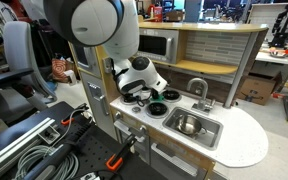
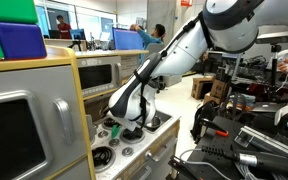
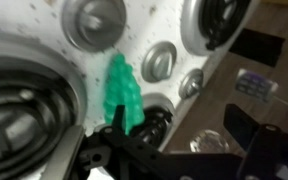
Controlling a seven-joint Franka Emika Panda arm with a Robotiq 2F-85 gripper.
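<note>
A bright green object [image 3: 122, 92], soft-looking and crumpled, lies on the stovetop among the burners in the wrist view. The same green thing [image 1: 157, 97] is partly hidden behind the arm in exterior view 1, and a bit of green [image 2: 115, 130] shows beside the arm in exterior view 2. My gripper is over the stovetop with its fingers spread wide; nothing is between them. The green object lies ahead of the left finger, its lower end close to the gripper body. Whether they touch, I cannot tell.
A dark coil burner [image 3: 14, 125] fills the wrist view's lower left, and round silver knobs [image 3: 159, 61] sit right of the green object. The sink [image 1: 192, 127] and faucet [image 1: 202, 95] are to the right, with bare white counter [image 1: 242, 140] beyond. A microwave [image 1: 156, 44] stands behind.
</note>
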